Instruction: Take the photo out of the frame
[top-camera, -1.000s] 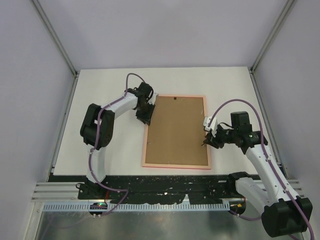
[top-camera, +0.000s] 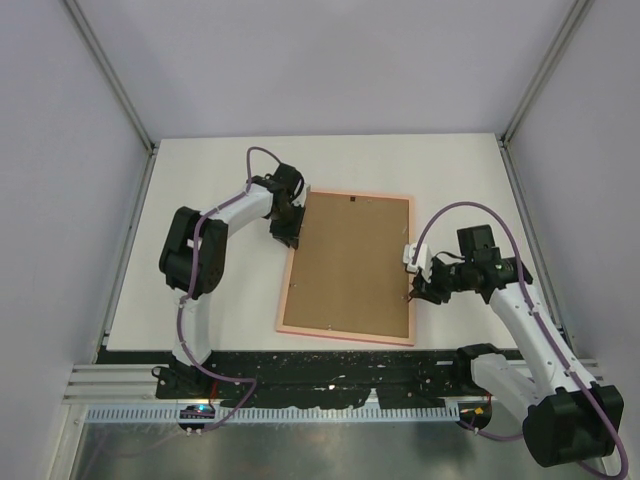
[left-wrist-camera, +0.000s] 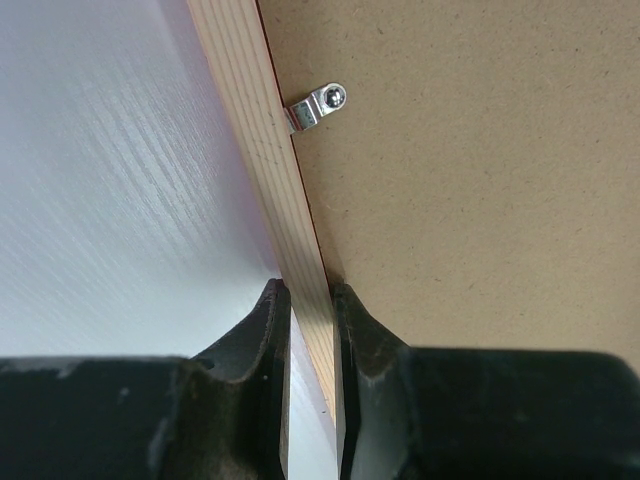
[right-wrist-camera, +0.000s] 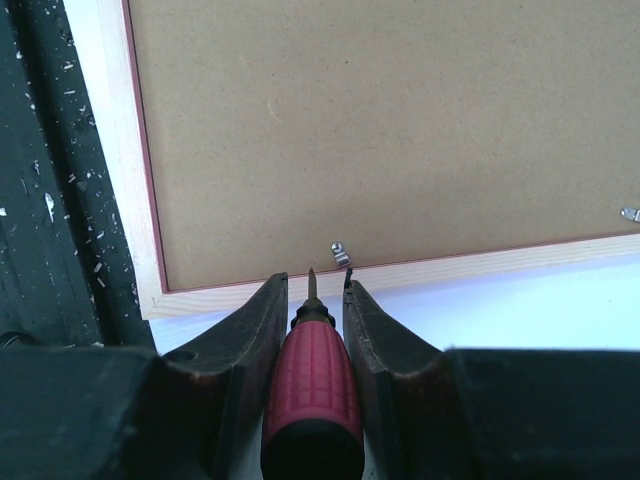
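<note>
The picture frame, with a pale wooden rim (top-camera: 345, 336), lies back up on the white table, its brown backing board (top-camera: 350, 265) in place. My left gripper is shut on the frame's left rim, one finger on each side of the wood. A metal clip (left-wrist-camera: 318, 106) is screwed down just ahead of it. My right gripper is shut on a screwdriver with a dark red handle (right-wrist-camera: 313, 372). Its thin tip points at the rim beside another small clip (right-wrist-camera: 341, 255); whether it touches cannot be told. The photo is hidden.
A further clip (right-wrist-camera: 630, 214) sits along the same rim. The frame's near edge lies close to the table's front edge, with a dark, scuffed bar (top-camera: 320, 370) beyond it. White table (top-camera: 220, 300) is bare on both sides.
The frame has shifted slightly left and turned a little, together with my left gripper. My right gripper, still with the screwdriver, has moved only slightly.
</note>
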